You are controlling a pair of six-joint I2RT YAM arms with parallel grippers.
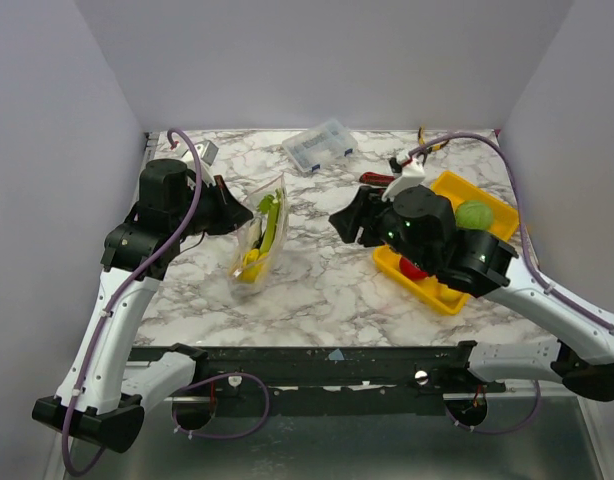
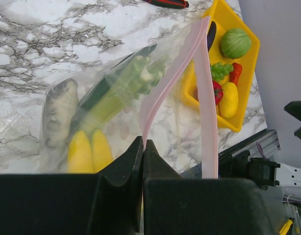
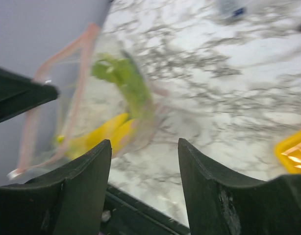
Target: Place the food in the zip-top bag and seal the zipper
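The clear zip top bag [image 1: 260, 243] stands on the table with its mouth spread apart. Through its film show a green leafy stalk [image 1: 270, 225], yellow pieces [image 2: 89, 151] and a greyish item [image 2: 61, 108]. My left gripper is shut on the pink-edged rim [image 2: 163, 91] of the bag. Off to the bag's right, above the table, my right gripper stands open with bare table between its fingers. In the right wrist view the bag [image 3: 99, 93] is to the left, blurred.
A yellow bin [image 1: 502, 218] at the right holds a green cabbage [image 1: 474, 217], a tomato [image 1: 412, 269] and other food. Behind lie a clear plastic case [image 1: 319, 146], a red-and-black tool [image 1: 377, 179] and pliers [image 1: 434, 143]. The front middle of the table is clear.
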